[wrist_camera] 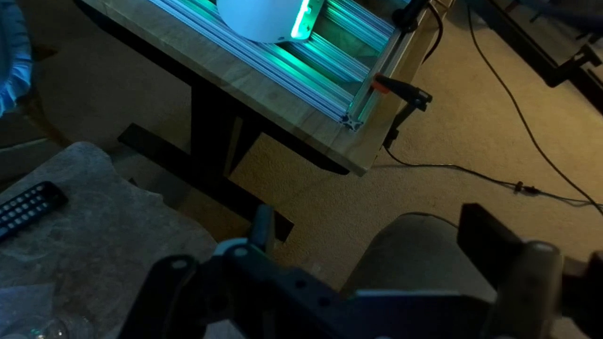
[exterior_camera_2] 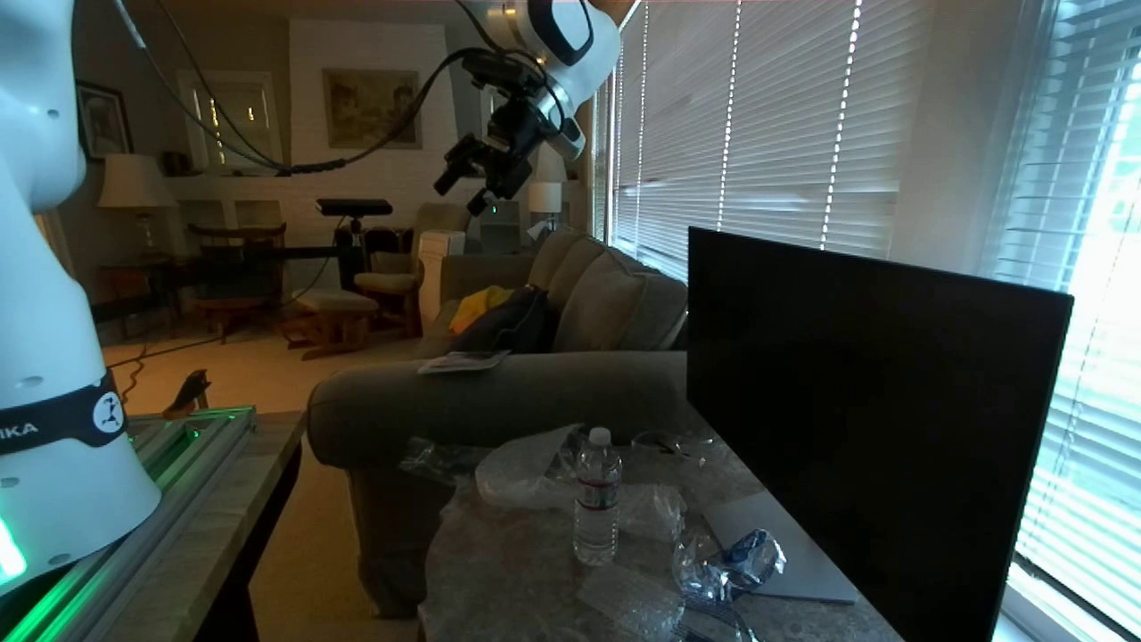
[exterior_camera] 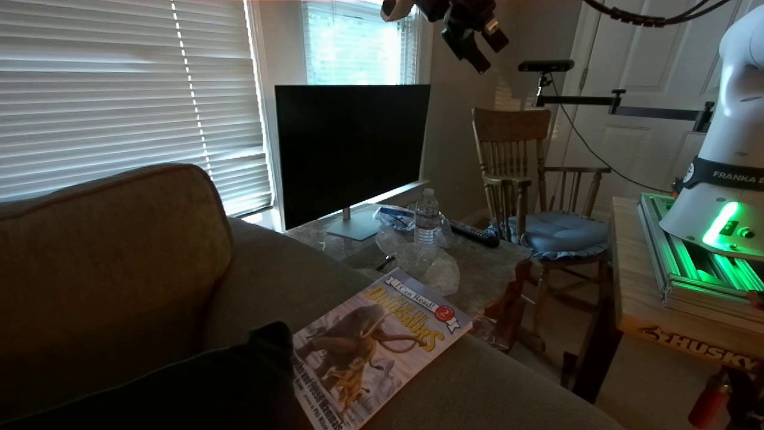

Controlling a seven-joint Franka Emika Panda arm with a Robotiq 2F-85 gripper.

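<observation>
High above the side table and sofa arm, my gripper (exterior_camera_2: pixel 466 198) hangs tilted, its fingers open and nothing between them. In the first exterior view only its lower end (exterior_camera: pixel 487 56) shows at the top edge. Dark fingers (wrist_camera: pixel 489 243) stand wide apart in the wrist view, with carpet and the sofa arm beyond. A clear water bottle (exterior_camera: pixel 427 218) is upright on the side table (exterior_camera_2: pixel 471 578). The dinosaur book (exterior_camera: pixel 383 344) lies flat on the sofa arm (exterior_camera: pixel 494 390). A black remote control (wrist_camera: pixel 28 209) rests on the table. All these are well apart from the gripper.
A large black monitor (exterior_camera_2: pixel 856 417) stands on the table by the window. Clear plastic wrapping (exterior_camera_2: pixel 642 514) and a crumpled blue-silver wrapper (exterior_camera_2: pixel 738 562) surround the bottle. A wooden chair (exterior_camera: pixel 512 143) is behind. My arm's base is on the workbench (wrist_camera: pixel 316 130); carpet separates bench and sofa.
</observation>
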